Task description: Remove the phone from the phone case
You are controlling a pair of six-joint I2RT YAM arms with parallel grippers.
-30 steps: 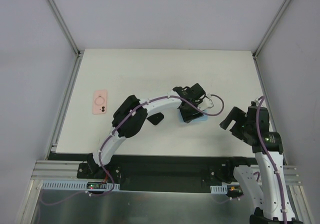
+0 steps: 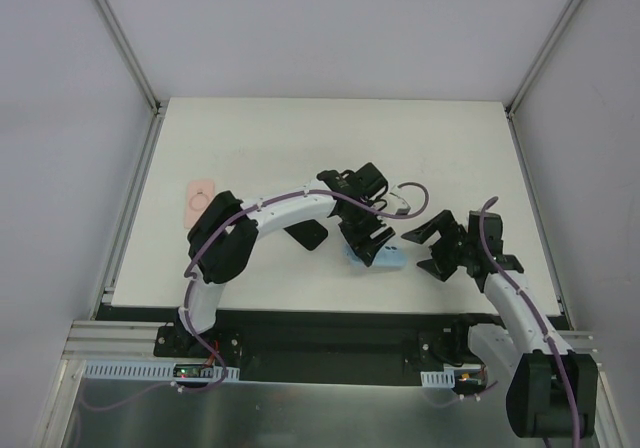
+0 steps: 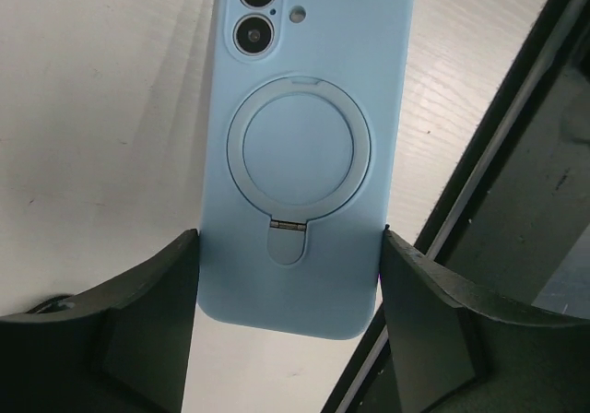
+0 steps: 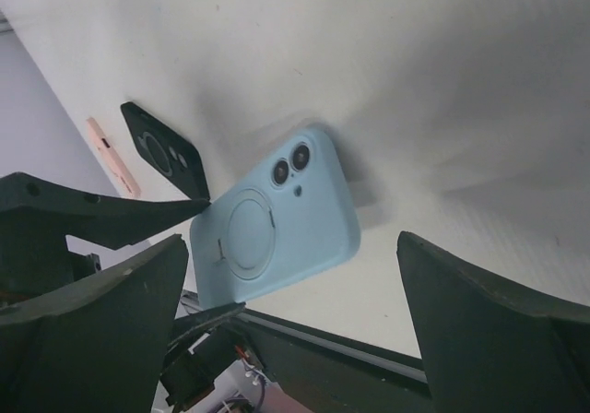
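A light blue phone in its case (image 2: 390, 258) is held back up above the table near its front edge, camera lenses and ring stand showing (image 3: 295, 146). My left gripper holds its lower end, one finger at each long side. In the right wrist view the same blue phone (image 4: 277, 229) has the left gripper's fingertips at its sides. My right gripper (image 2: 425, 251) is open to the right of the phone, with nothing between its fingers.
A black phone (image 4: 161, 146) lies behind and left of the blue one. A pink phone (image 2: 200, 203) lies at the far left. The table's back half (image 2: 330, 128) is clear. The front edge is close below the blue phone.
My left gripper and the blue phone have shifted toward the front edge since a second ago. My right arm has moved left, closer to the phone.
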